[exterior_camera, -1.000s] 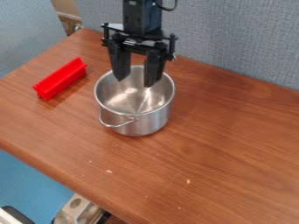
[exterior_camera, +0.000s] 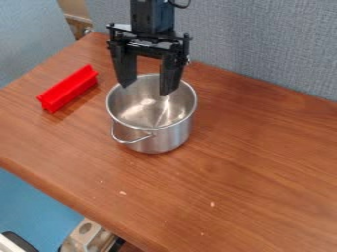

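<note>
The black gripper hangs over a steel pot, its two fingers parted at the pot's back rim, open, with nothing visible between them. The pot has a wire handle at its front left. To its left lies a red block on the wooden table.
The wooden table is clear to the right and front. A textured grey wall runs along the back. Past the table's front-left edge lie a blue surface and some metal hardware.
The gripper has shifted slightly to the left over the pot. The pot and red block have not visibly moved.
</note>
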